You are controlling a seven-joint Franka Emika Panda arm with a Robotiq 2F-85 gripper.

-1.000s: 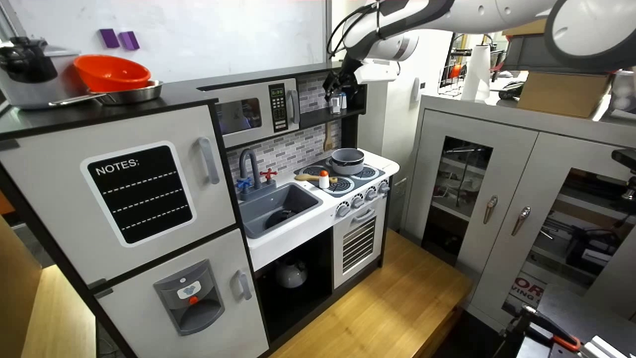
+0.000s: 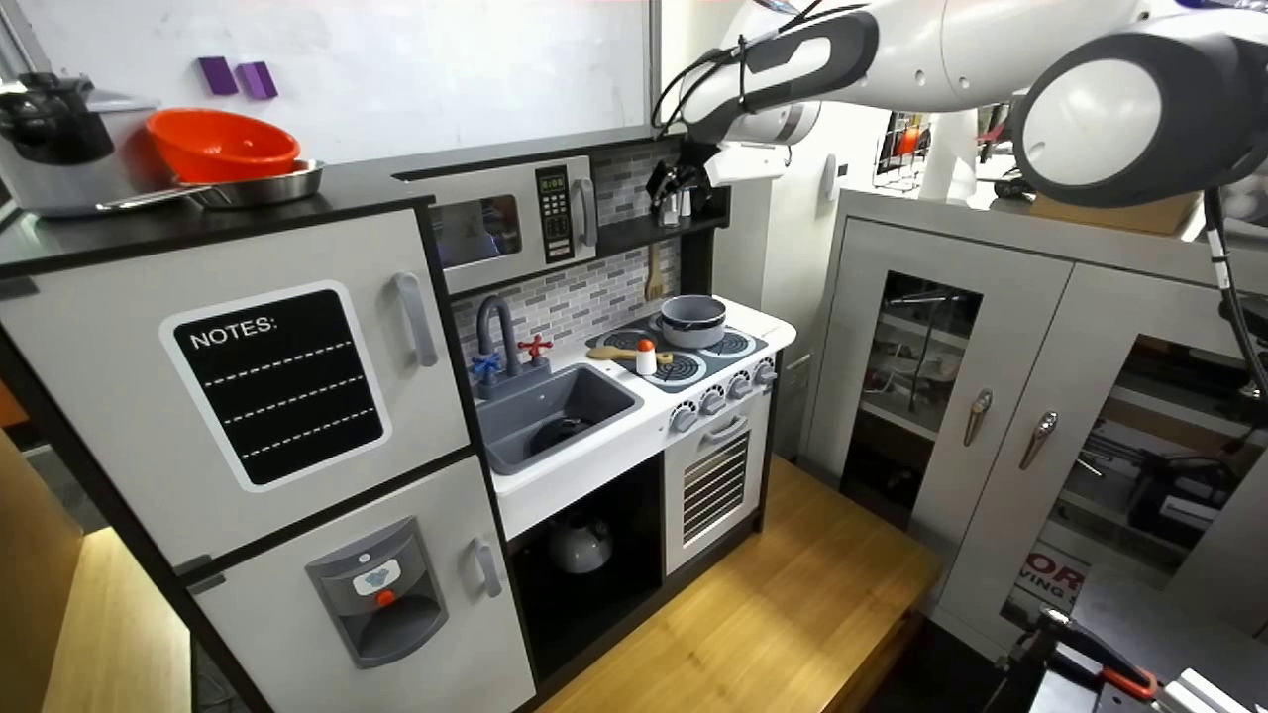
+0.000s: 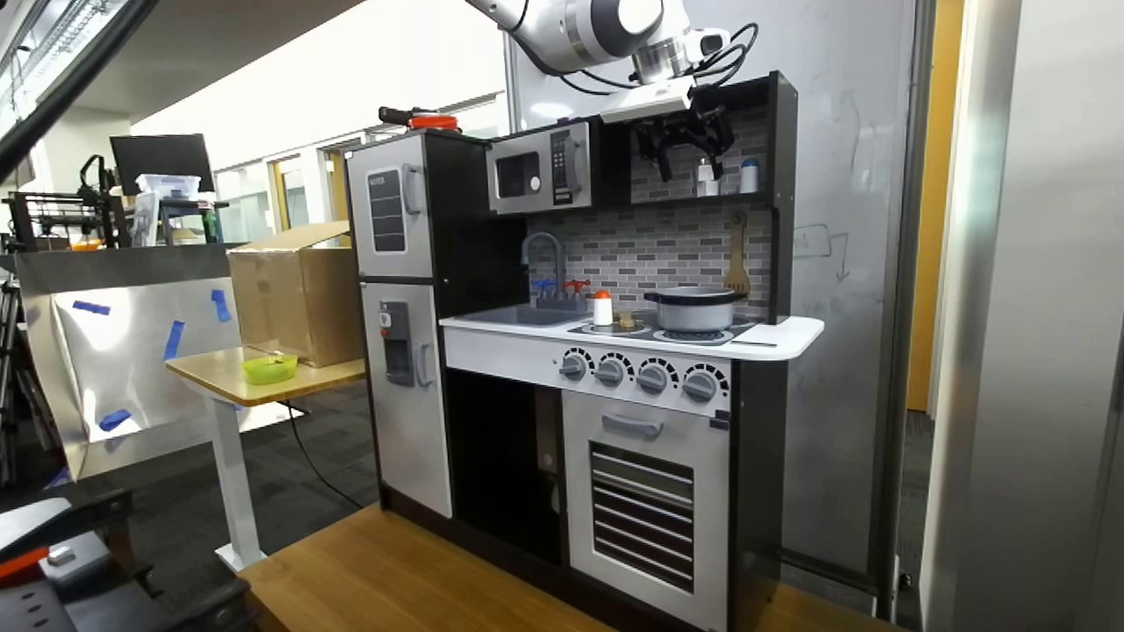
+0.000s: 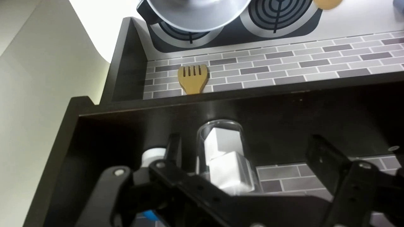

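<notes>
My gripper is open at the upper shelf, its fingers spread to either side of a clear container with white blocks inside [image 4: 227, 159]. Nothing is clamped between them. In the wrist view the left finger passes between this container and a bottle with a white end [image 4: 153, 154], while a wide gap separates the right finger from the container. Exterior view 2 has the gripper [image 3: 690, 158] above and in front of the container [image 3: 705, 177], with the blue-topped bottle [image 3: 749, 175] to its right. Finger contact cannot be judged.
The microwave [image 3: 537, 168] and the cabinet's side wall [image 3: 781, 200] bound the shelf. Below are a grey pot [image 3: 695, 307], a hanging wooden spatula [image 3: 737, 258] and a red-topped shaker [image 3: 602, 307]. Left of the container in exterior view 2, the shelf [image 4: 288, 117] is clear.
The arm's elbow has swung left and down in exterior view 1. The gripper has dropped slightly toward the shelf and covers more of the items there. Kitchen objects look unmoved.
</notes>
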